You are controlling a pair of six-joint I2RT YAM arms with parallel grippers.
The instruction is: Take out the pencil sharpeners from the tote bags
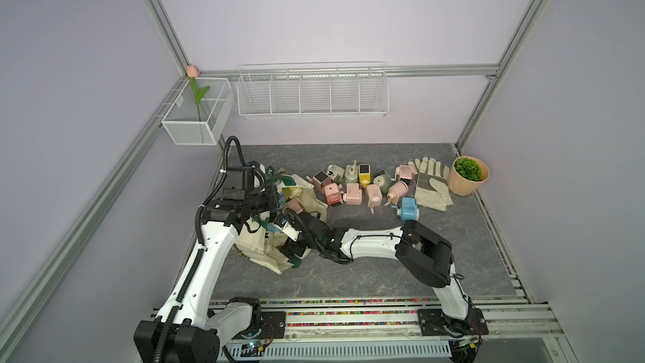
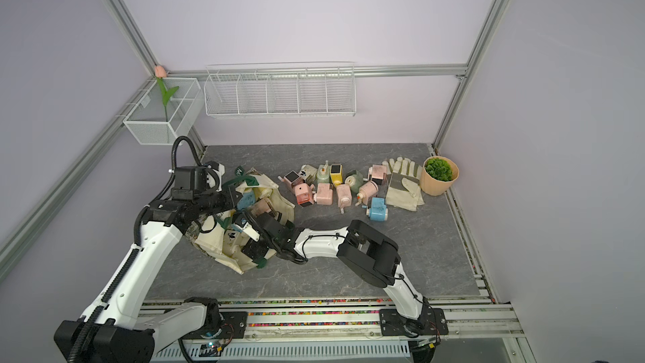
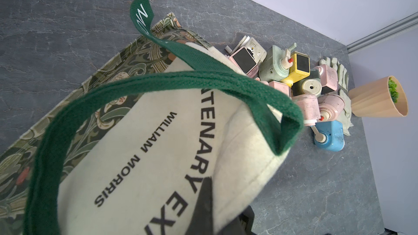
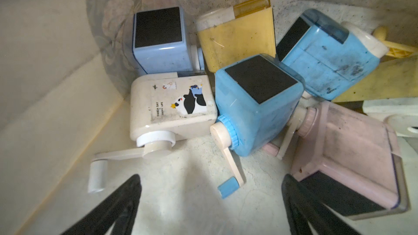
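A cream tote bag (image 3: 237,165) with green straps (image 3: 174,82) lies on its side at the left of the table. My left gripper (image 1: 278,197) is shut on its cloth edge, which passes between the dark fingers in the left wrist view. Inside the bag, my right gripper stands open and empty. Before its fingers (image 4: 124,204) lie a blue sharpener (image 4: 257,100), a cream penguin sharpener (image 4: 174,104), a pink one (image 4: 352,152), a light blue one (image 4: 161,39), another blue one (image 4: 331,56) and a yellow one (image 4: 239,34).
Several sharpeners stand grouped at mid-table, among them a yellow one (image 1: 364,173) and a blue one (image 1: 407,209). Gloves (image 1: 432,191) and a potted plant (image 1: 468,181) sit at the right. The front right table is clear.
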